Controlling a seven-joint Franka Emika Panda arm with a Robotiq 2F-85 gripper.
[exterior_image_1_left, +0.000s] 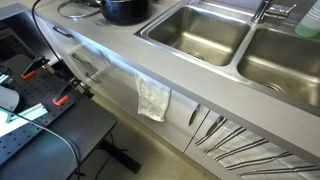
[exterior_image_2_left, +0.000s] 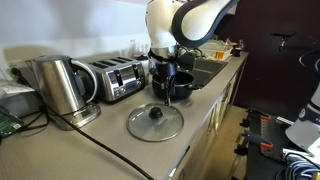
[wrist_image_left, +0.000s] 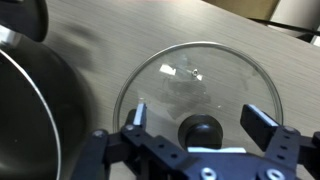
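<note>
A round glass lid (exterior_image_2_left: 155, 124) with a black knob (exterior_image_2_left: 154, 114) lies flat on the counter. My gripper is open above it; in the wrist view the lid's knob (wrist_image_left: 200, 131) appears between the two spread fingers, with no grip on it. The arm comes down from above in exterior view 2, the gripper (exterior_image_2_left: 168, 98) near the lid's far side. A black pot (wrist_image_left: 28, 112) stands beside the lid, its open top partly in the wrist view. In exterior view 1 the pot (exterior_image_1_left: 125, 11) and lid (exterior_image_1_left: 78, 9) are cut by the top edge.
A steel kettle (exterior_image_2_left: 62, 88) and a toaster (exterior_image_2_left: 121, 79) stand along the wall by the lid. A black cable (exterior_image_2_left: 90, 144) crosses the counter. Beyond the pot is a double sink (exterior_image_1_left: 200, 32). Bare counter (exterior_image_1_left: 170, 70) runs along the front edge.
</note>
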